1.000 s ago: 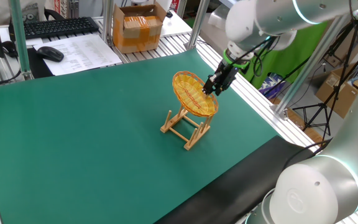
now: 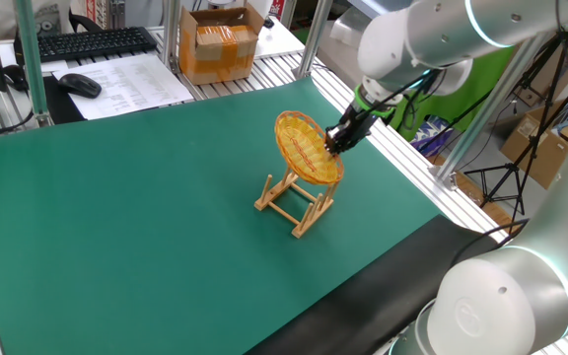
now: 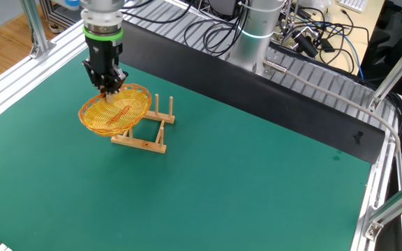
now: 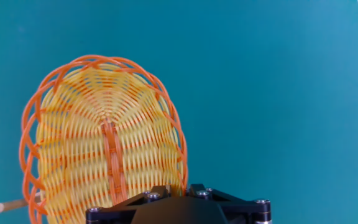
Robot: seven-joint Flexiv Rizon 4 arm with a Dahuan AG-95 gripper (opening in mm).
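Note:
A shallow oval wicker basket (image 2: pixel 302 146), yellow with an orange braided rim, is tilted at a small wooden rack (image 2: pixel 301 229) with upright pegs. In the second exterior view the basket (image 3: pixel 108 117) overlaps part of the rack (image 3: pixel 147 145), so their contact is hard to make out. My gripper (image 2: pixel 331 150) is at the basket's rim on the robot's side. In the wrist view the gripper's fingertips (image 4: pixel 160 189) are close together, shut on the basket (image 4: pixel 79 149) at its right rim. The lower part of the basket is cut off there.
Most of the green mat (image 2: pixel 116 227) is bare. Past its far edge are a cardboard box (image 2: pixel 217 49), a mouse (image 2: pixel 80 86), papers and a keyboard (image 2: pixel 87 41). A black strip (image 3: pixel 271 90) runs along the robot's side.
My gripper has shifted slightly down at the rim, and its wrist has turned a little. The basket's position is nearly the same, and the rack has not moved.

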